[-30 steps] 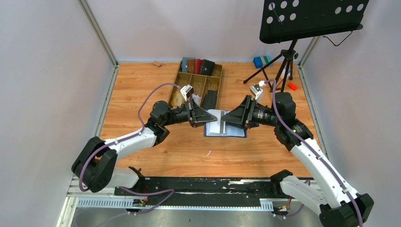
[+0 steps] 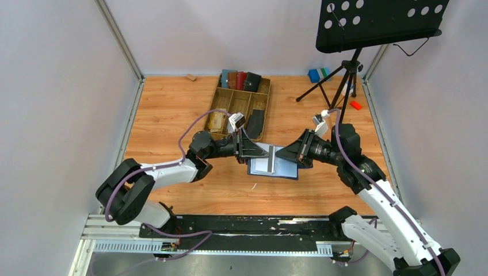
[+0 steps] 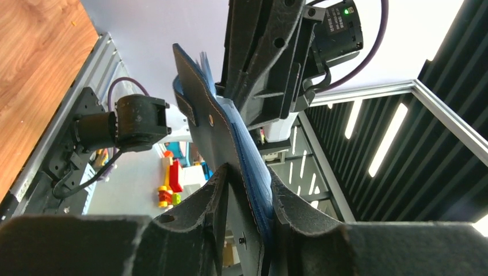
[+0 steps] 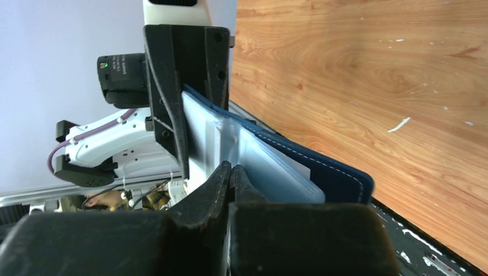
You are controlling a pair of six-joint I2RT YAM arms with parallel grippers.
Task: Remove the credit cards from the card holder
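The open dark-blue card holder [image 2: 282,172], with clear sleeves, stretches between my two arms in the top view. My left gripper [image 2: 266,154] has one finger on each side of it; in the left wrist view the holder [image 3: 221,135] stands edge-on between those fingers. Pale layered sleeves show along its edge. My right gripper is shut with its tips against the clear sleeves [image 4: 270,172], and nothing shows between the fingers. A white card edge [image 4: 290,161] peeks out of a sleeve. Whether the tips reach inside a sleeve is hidden.
Behind the arms stands a divided wooden box [image 2: 243,96] with several wallets at its back. A black music stand [image 2: 377,26] rises at the back right, beside a blue item [image 2: 315,75] and a red one [image 2: 356,106]. The front table area is free.
Compared with a second ago, the holder and my left gripper have shifted slightly toward the front, the gripper also to the right. The right gripper has also come forward a little, its tip still over the sleeves.
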